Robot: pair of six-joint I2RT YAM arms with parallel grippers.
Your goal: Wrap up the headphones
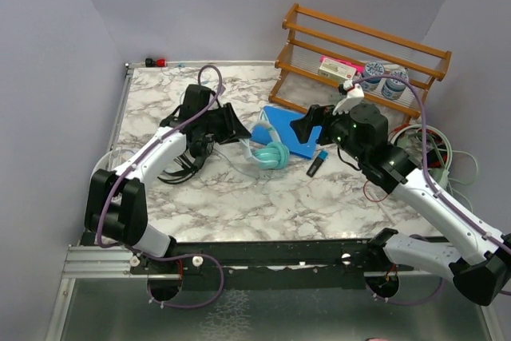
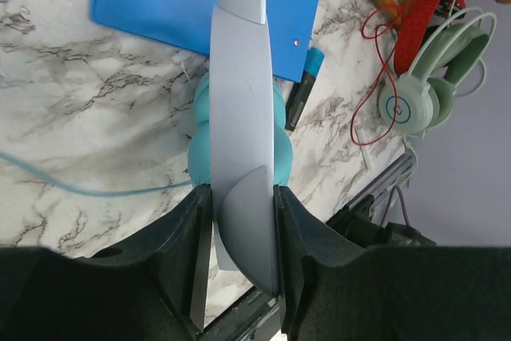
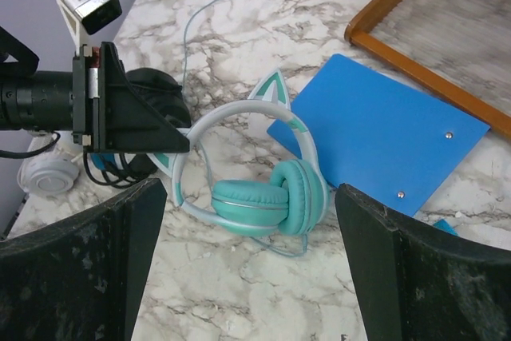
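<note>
The mint-and-white cat-ear headphones (image 1: pixel 271 155) hang or rest at mid-table, in front of the blue panel (image 1: pixel 291 129). My left gripper (image 1: pixel 238 135) is shut on their white headband (image 2: pixel 242 101), with the mint earcups below it. In the right wrist view the earcups (image 3: pixel 251 201) sit low in the loop, the thin cable trailing over the marble. My right gripper (image 1: pixel 307 124) is open and empty, above the table to the right of the headphones, facing them.
A marker (image 1: pixel 318 163) lies right of the panel. A wooden rack (image 1: pixel 431 68) with jars stands at back right. Black cabled headphones (image 1: pixel 180 169) lie at left, partly under the left arm. Cables and more headphones crowd the right edge. The front middle is clear.
</note>
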